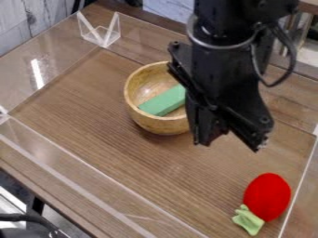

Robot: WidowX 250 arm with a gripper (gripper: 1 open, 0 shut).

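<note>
My black gripper (224,130) fills the upper right of the camera view, over the right part of a yellow bowl (139,84) holding a green block (163,100); its fingertips look shut, with nothing seen between them. A red object with a pale green end (267,197) lies at the lower right of the wooden table.
A clear plastic holder (99,30) stands at the upper left. The left and lower middle of the table are clear. Dark cables sit past the lower-left edge.
</note>
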